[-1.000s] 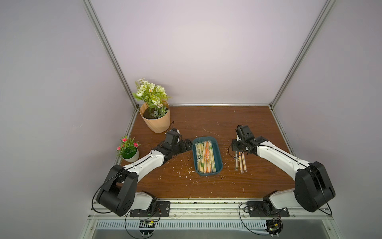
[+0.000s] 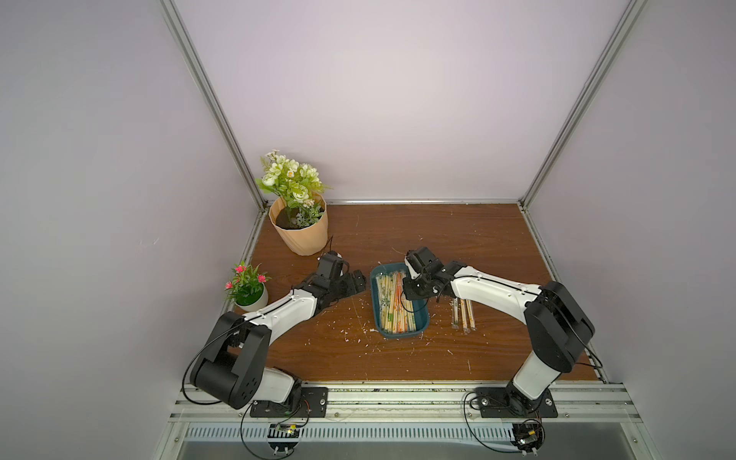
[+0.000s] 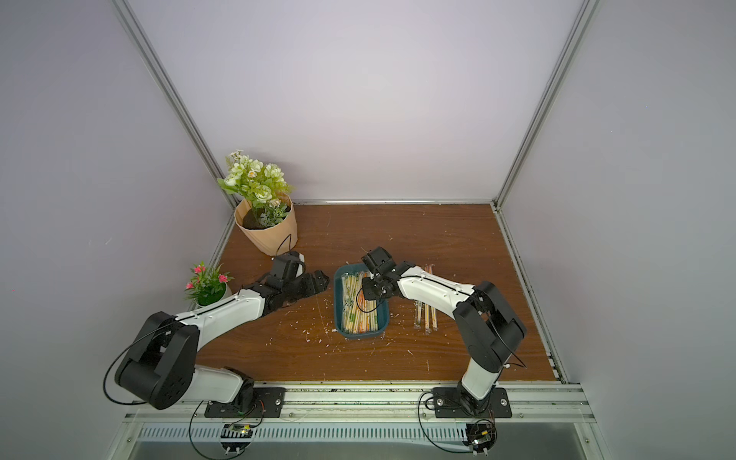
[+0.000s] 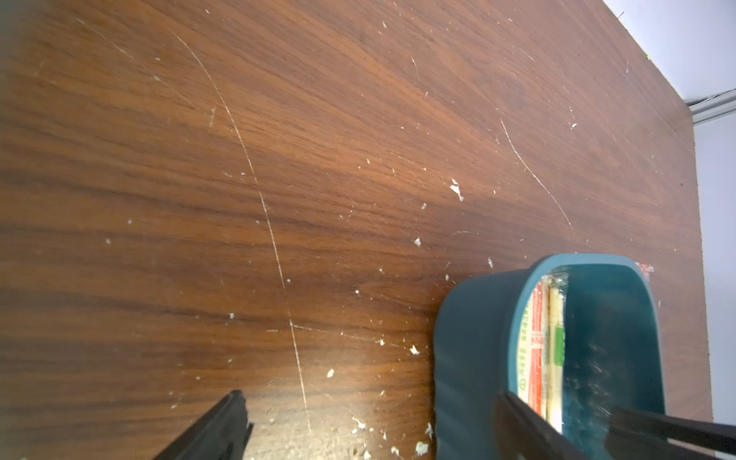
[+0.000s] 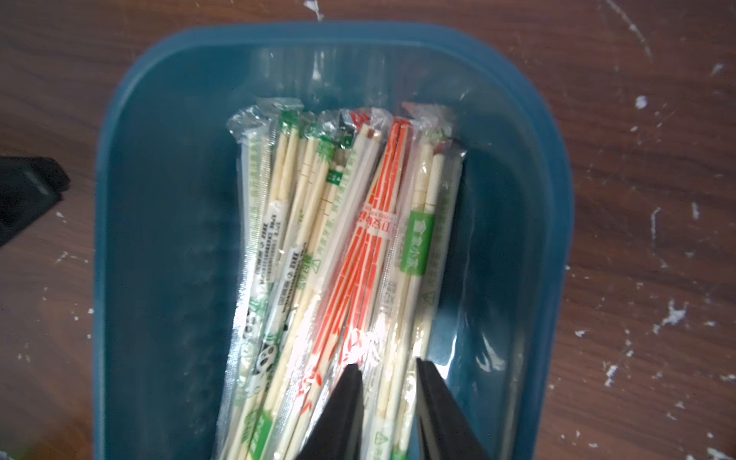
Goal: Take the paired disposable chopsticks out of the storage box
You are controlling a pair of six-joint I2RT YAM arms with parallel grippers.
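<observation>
A teal storage box [image 2: 424,322] holds several wrapped pairs of disposable chopsticks [image 5: 306,283], some with red print, some green. More wrapped chopsticks [image 2: 463,314] lie on the table right of the box. My right gripper hangs over the box's chopsticks with its fingertips apart and nothing visibly held. My left gripper is open beside the box's left side, above bare table, with nothing between its fingers.
A large flower pot [image 2: 299,234] stands at the back left and a small potted plant [image 2: 253,299] at the left edge. The back right of the table is clear, apart from small scraps.
My right arm has moved left from above the loose chopsticks to over the box. My left arm has shifted only slightly.
</observation>
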